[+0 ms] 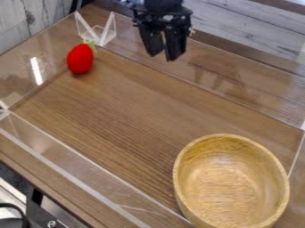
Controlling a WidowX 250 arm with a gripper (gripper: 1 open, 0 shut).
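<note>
My gripper [165, 50] hangs over the back middle of the wooden table [143, 125], its dark fingers apart with a gap between them and nothing visible held. A red object [80, 59], round and smooth, rests on the table at the left back, to the left of my gripper. A shallow yellow bowl [231, 189] lies at the front right, well away from the gripper.
A clear, angular plastic piece [95, 30] is at the back left near the wall. The middle and back right of the table are bare. A dark cable [12, 212] shows at the lower left edge.
</note>
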